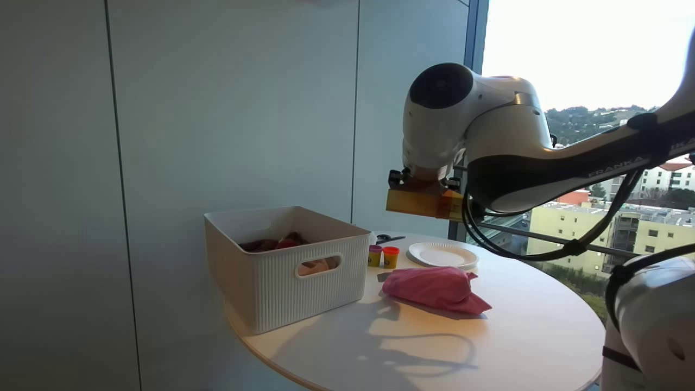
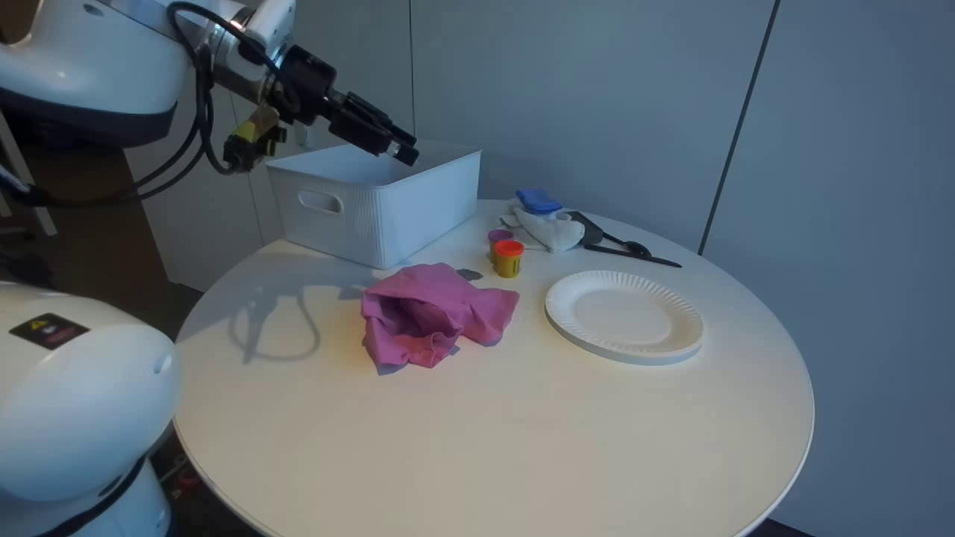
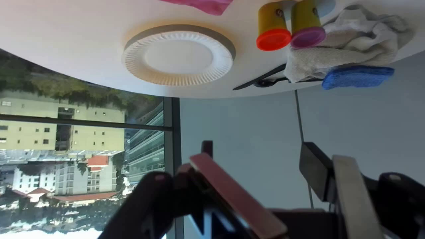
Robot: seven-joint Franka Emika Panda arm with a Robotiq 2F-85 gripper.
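Observation:
A pink cloth (image 2: 430, 309) lies crumpled on the white round table (image 2: 573, 429), one end folded open like a hollow. Above and beyond it, my gripper (image 2: 400, 149) is held high in front of the white ribbed bin (image 2: 421, 210), clear of the cloth. In the wrist view a wide gap separates the fingers of my gripper, and nothing sits between them. Only a corner of the cloth (image 3: 213, 4) shows at that view's top edge. From exterior view 1 the fingers are hidden behind the hand's orange part (image 1: 423, 203).
Dark reddish contents (image 1: 277, 244) lie in the bin. A paper plate (image 2: 624, 313), two small yellow tubs, one with a red lid (image 2: 507, 258), a pale rag (image 2: 550, 231), a blue sponge (image 2: 537, 200) and black utensils (image 2: 631, 254) occupy the far side. The table's near part is clear.

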